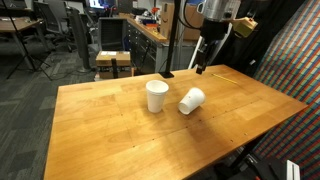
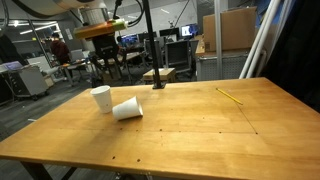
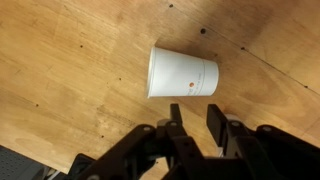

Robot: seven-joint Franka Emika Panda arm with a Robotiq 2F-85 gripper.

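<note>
One white paper cup (image 1: 157, 96) stands upright near the middle of the wooden table. To its right a second white cup (image 1: 192, 101) lies on its side. From above, in the wrist view, the lying cup (image 3: 183, 74) has its wide mouth to the left and its base to the right, with a small red mark on its side. My gripper is open, its two fingers apart with nothing between them. In exterior view 1 the gripper (image 1: 199, 70) hangs above the table, clear of both cups.
A yellow pencil (image 2: 229, 96) lies on the far side of the table (image 2: 190, 130). Wide bare tabletop surrounds the cups. Behind the table a dark upright post (image 2: 153, 40) rises, with office chairs and desks farther back.
</note>
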